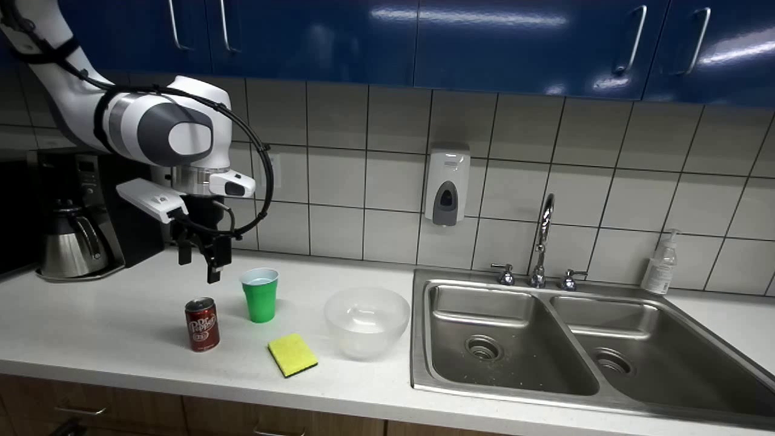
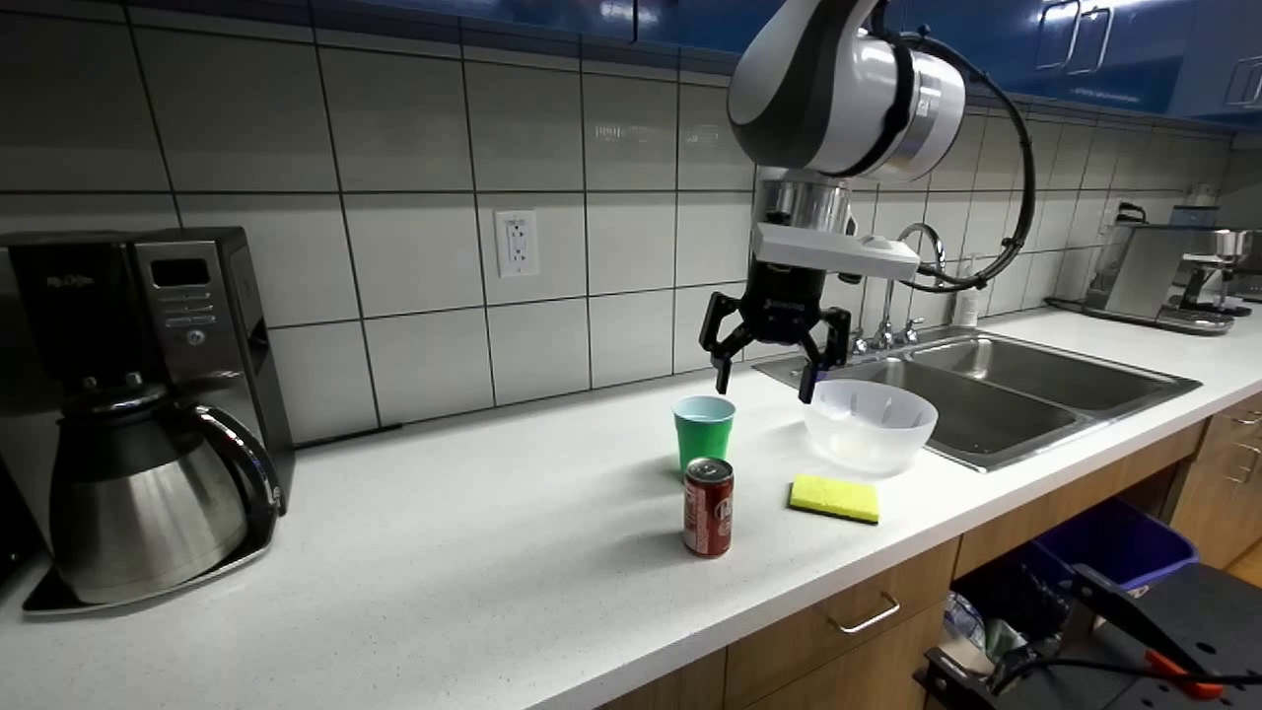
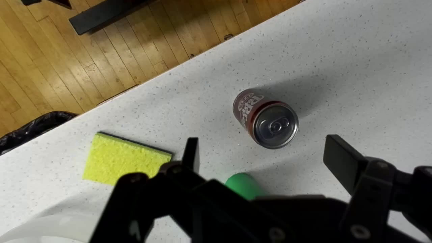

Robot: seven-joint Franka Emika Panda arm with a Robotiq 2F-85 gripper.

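Note:
My gripper (image 2: 766, 385) hangs open above the counter, its fingers wide apart and nothing between them. Upright on the counter stands a red Dr Pepper can (image 1: 201, 324), lower than the fingertips. In the wrist view the can (image 3: 265, 117) appears beyond the gap between the fingers. A green cup (image 1: 260, 295) stands beside the can, open end up; my gripper covers most of the cup (image 3: 244, 186) in the wrist view. The yellow sponge (image 1: 292, 355) lies flat, its dark side down. To its right sits a translucent bowl (image 1: 367, 323), empty as far as shows.
A double steel sink (image 1: 421, 341) with a faucet (image 1: 541, 240) lies right of the bowl. The coffee maker (image 2: 213, 343) stands at the counter's other end, with bare countertop (image 2: 473, 532) between it and the can. Blue cabinets (image 1: 312, 36) hang above.

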